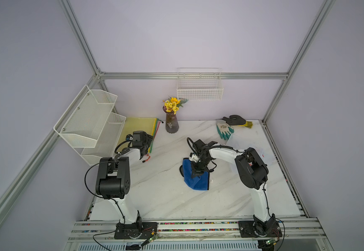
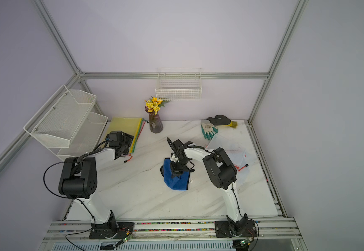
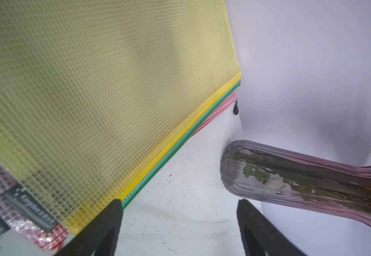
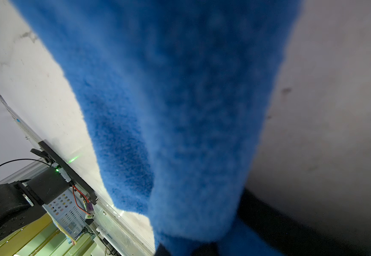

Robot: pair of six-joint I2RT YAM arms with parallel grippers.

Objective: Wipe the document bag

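A stack of mesh document bags lies at the table's back left, with a yellow bag (image 1: 142, 124) on top and green and pink zip edges (image 3: 225, 102) beneath. My left gripper is open above the stack's right edge, with nothing between its fingers. A blue cloth (image 1: 196, 182) with dark edging rests on the table near its middle. My right gripper is shut on this blue cloth, which bunches up at its fingertips and covers much of the right wrist view. The fingers themselves are mostly hidden there.
Right of the stack stands a vase of yellow flowers (image 1: 171, 121). White mesh shelves (image 1: 87, 119) are to the left. Gloves (image 1: 224, 128) lie at the back right, and a clear bag (image 2: 232, 144) is behind the right arm. The front of the table is free.
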